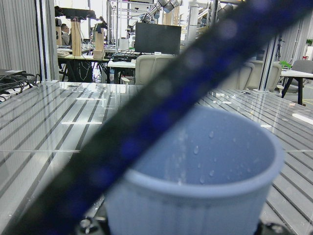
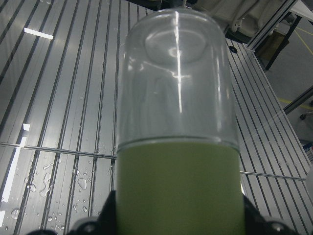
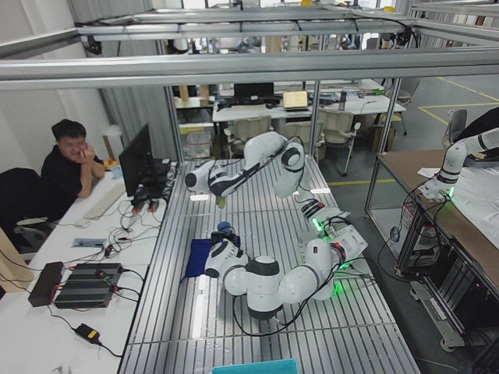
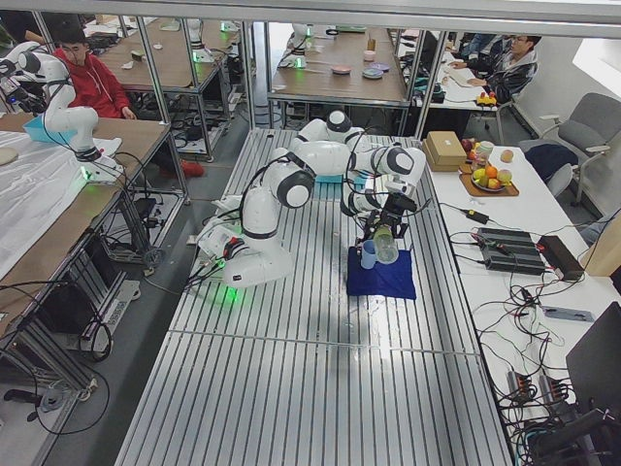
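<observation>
A light blue cup (image 1: 195,210) fills the lower left wrist view, droplets inside, with my left gripper shut on it; a blurred dark band crosses above it. In the camera right view the cup (image 4: 368,260) is over a navy cloth (image 4: 378,283). A clear container with a green lower part (image 2: 178,186) is in my right gripper, which is shut on it. This container (image 4: 386,249) appears tilted near the blue cup in the camera right view; in the camera left view it hangs above and behind the cup.
A turquoise bin (image 3: 253,368) is at one end of the slatted metal table (image 4: 291,398), which has water droplets. Desks with electronics run along one side, where a seated man (image 3: 74,167) is beside a monitor. The table's other end is clear.
</observation>
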